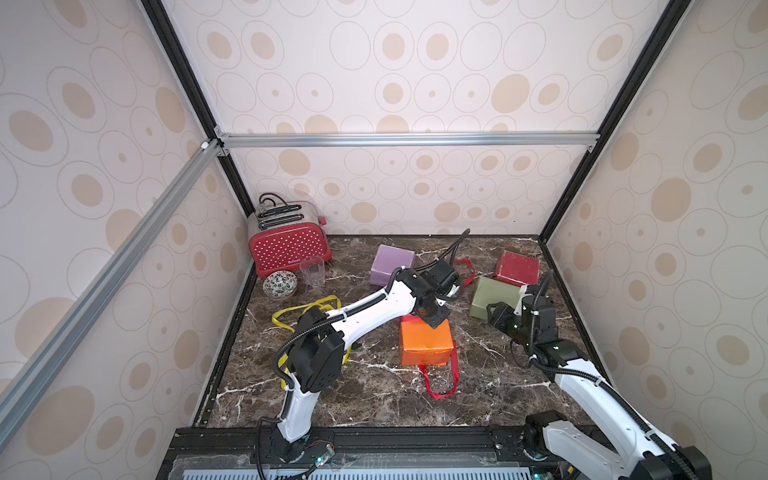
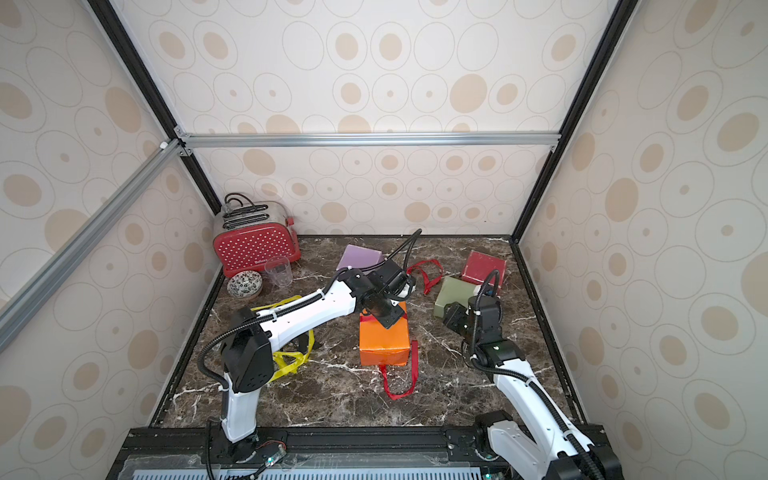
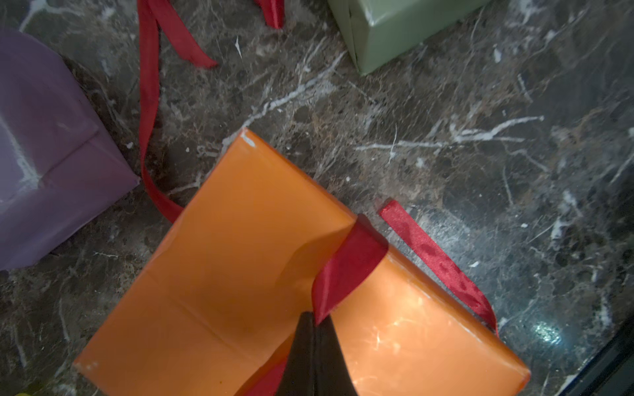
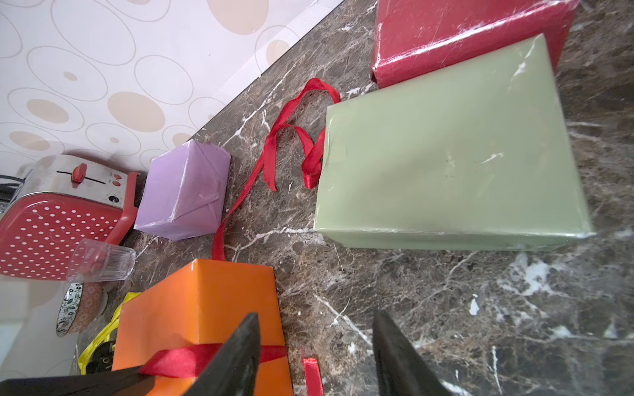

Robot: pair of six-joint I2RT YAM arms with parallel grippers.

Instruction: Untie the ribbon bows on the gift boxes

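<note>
In the left wrist view, the orange gift box [image 3: 218, 250] fills the lower middle. A red ribbon [image 3: 350, 264] crosses its top and rises off the surface into my left gripper, which is shut on it. No bow loops show on this box; one red tail [image 3: 439, 260] lies along its side on the table, and another strand [image 3: 150, 105] trails off beyond a corner. My right gripper is open, with nothing between its fingers. It hangs above bare table, right of the orange box and near the green box [image 4: 449, 151].
A red box [image 4: 462, 39] stands behind the green one, and a purple box [image 4: 185, 188] sits further left. Yellow ribbon [image 2: 292, 364] lies beside the left arm. A toaster [image 1: 288, 244], a clear cup [image 1: 313, 272] and a patterned bowl [image 1: 280, 285] occupy the back left.
</note>
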